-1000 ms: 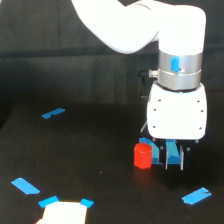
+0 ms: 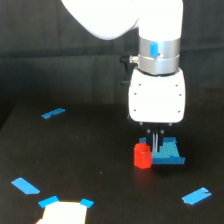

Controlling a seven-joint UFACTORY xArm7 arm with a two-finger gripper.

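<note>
A small red block-like object [image 2: 142,156] stands on the dark table, right of centre. Directly to its right and slightly behind lies a blue object [image 2: 168,153], partly hidden by the fingers. My gripper [image 2: 156,143] points straight down between the two, its fingers close together and low over the blue object's left side. Whether anything is pinched between the fingers, or whether they touch the red object, is too small to make out.
Blue tape strips mark the table at the back left [image 2: 53,113], the front left [image 2: 25,186] and the front right [image 2: 196,196]. A pale object [image 2: 64,213] sits at the front edge. The table's middle left is clear.
My gripper has moved left, from over the blue object's right part to beside the red object. Its fingers now appear closer together. The red object looks unmoved.
</note>
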